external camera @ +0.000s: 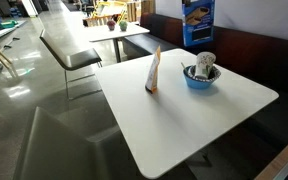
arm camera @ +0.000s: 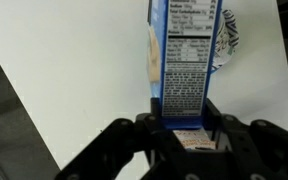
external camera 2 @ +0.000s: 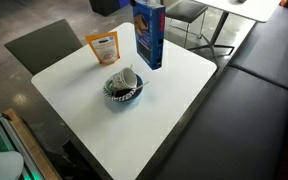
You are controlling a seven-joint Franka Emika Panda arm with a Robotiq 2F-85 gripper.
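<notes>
A blue box [external camera 2: 150, 34] hangs upright in the air above the far part of the table. In the wrist view my gripper is shut on this box, whose printed nutrition panel [arm camera: 188, 62] faces the camera. An orange and white pouch [external camera: 153, 72] stands on the white table [external camera: 174, 130]. Near it sits a blue bowl [external camera: 200, 83] with a patterned white cup [external camera 2: 125, 78] lying tilted in it. Part of the bowl's patterned contents [arm camera: 226, 40] shows behind the box in the wrist view.
A dark bench [external camera 2: 234, 110] runs along one side of the table. Grey chairs [external camera 2: 44, 45] stand on other sides, and another white table [external camera: 117, 32] lies further off. The tabletop's near part in exterior view 1 is clear.
</notes>
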